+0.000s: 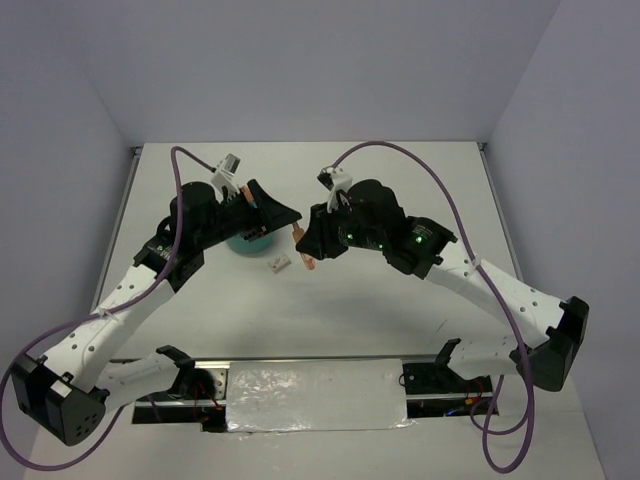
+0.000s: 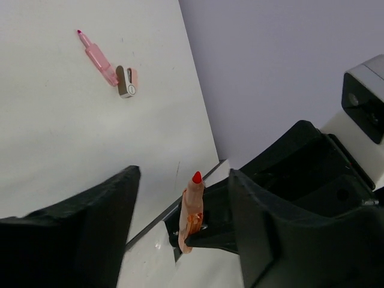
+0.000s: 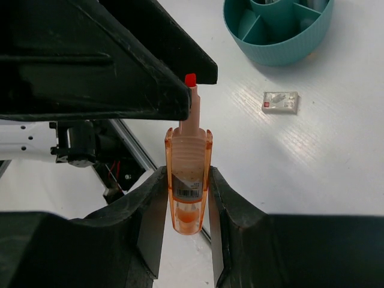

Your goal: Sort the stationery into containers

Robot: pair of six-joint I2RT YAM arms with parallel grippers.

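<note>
My right gripper is shut on an orange marker, held upright in mid-air near the table's middle. My left gripper is part open beside the marker's red-tipped upper end, its dark fingers close around that end in the right wrist view; whether they touch it is unclear. A teal divided holder stands on the table, partly hidden under the left arm in the top view. A pink marker and a small metal sharpener lie together on the table.
A small pale block, apparently an eraser, lies beside the holder. The front and middle of the white table are mostly clear. Grey walls bound the table at back and sides.
</note>
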